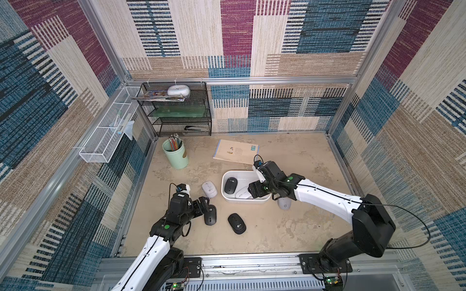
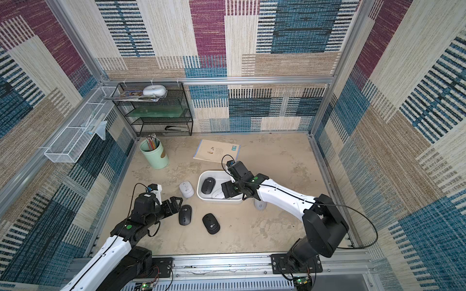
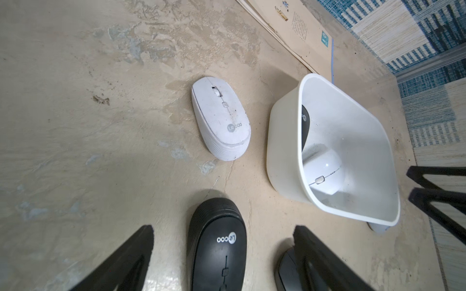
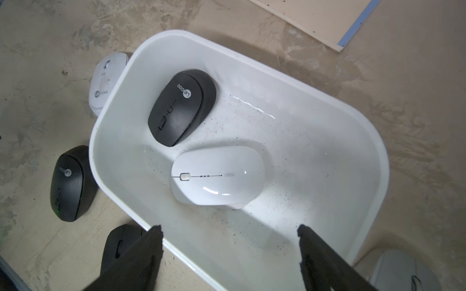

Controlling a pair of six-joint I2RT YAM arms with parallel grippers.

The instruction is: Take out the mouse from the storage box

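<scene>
The white storage box (image 4: 310, 111) holds two mice. A black mouse (image 4: 182, 107) lies near its left end, and a glossy white mouse (image 4: 218, 175) lies beside it towards the middle. My right gripper is open over the box's right half, nothing between its fingers; from the top left view it partly covers the white mouse (image 1: 243, 193). Left of the box, my left gripper hangs open, with a black mouse (image 3: 219, 245) on the table showing between its fingers, apart from them.
Outside the box lie a pale mouse (image 1: 209, 189), another black mouse (image 1: 237, 223) in front, and a grey mouse (image 1: 284, 203) by the box's right end. Behind are a booklet (image 1: 236, 151), a green pencil cup (image 1: 175, 155) and a wire rack (image 1: 208, 109). The right rear table is clear.
</scene>
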